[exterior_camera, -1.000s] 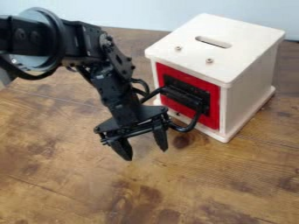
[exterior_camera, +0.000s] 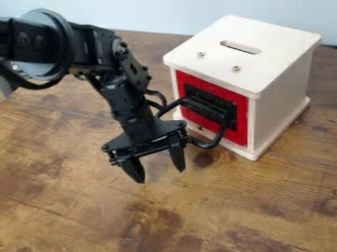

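My black gripper hangs over the wooden table, to the left and in front of a pale wooden box, fingers pointing down and parted with nothing visible between them. The box has a slot on top and a red front panel carrying a black fitting. A black U-shaped handle sticks out from that fitting towards my wrist.
The wooden tabletop is clear in the foreground and to the left below the arm. A pale wall runs behind the table along the top.
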